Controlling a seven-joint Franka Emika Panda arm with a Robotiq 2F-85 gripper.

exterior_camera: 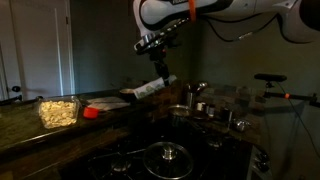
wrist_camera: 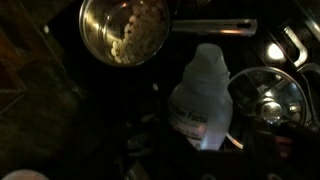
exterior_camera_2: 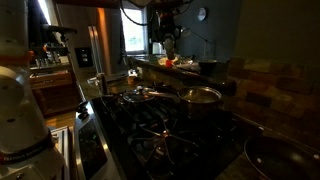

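A white bottle [wrist_camera: 203, 105] with a printed label, cap or neck at its upper end, fills the middle of the wrist view. In exterior view 1 my gripper [exterior_camera: 162, 76] is shut on this bottle [exterior_camera: 150, 88], which hangs tilted over the stove side of the counter. The fingers are too dark to make out in the wrist view. A steel pot [wrist_camera: 88, 30] with pale pieces inside shows at the upper left of the wrist view, its handle pointing right. A glass lid [wrist_camera: 270, 100] lies right of the bottle.
A clear tub of pale pieces [exterior_camera: 58, 113] and a red item [exterior_camera: 91, 112] sit on the counter at left. A lidded pan [exterior_camera: 168, 160] rests on the black stove. Utensils [exterior_camera: 195, 90] stand by the wall. A dark pan [exterior_camera_2: 285, 157] is at near right.
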